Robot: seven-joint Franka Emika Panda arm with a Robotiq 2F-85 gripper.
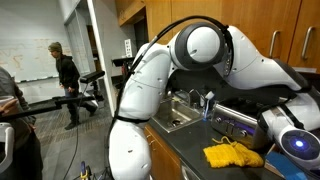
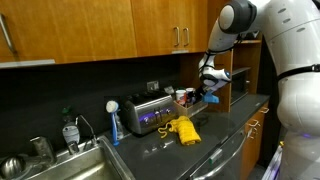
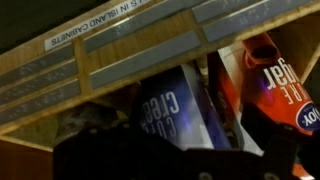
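Observation:
In the wrist view, my gripper stands open, its two dark fingers spread at the bottom of the frame. A blue coffee creamer container (image 3: 176, 102) lies in line with the gap between the fingers. Right of it is a red sugar container (image 3: 277, 82), partly covered by the right finger. I cannot tell whether either finger touches a container. The wooden organizer (image 3: 25, 131) around them carries grey label strips. In the second exterior view the arm's far end hangs over the organizer (image 2: 184, 110) at the counter's far end; the fingertips are too small to make out.
A yellow cloth (image 1: 232, 153) lies on the dark counter (image 1: 193, 154). Beside the organizer stands a silver toaster (image 2: 150, 112). Something flat and blue (image 1: 287, 164) is under the arm. The sink (image 1: 178, 119) is further left, and in the first exterior view two people are in the room at the left.

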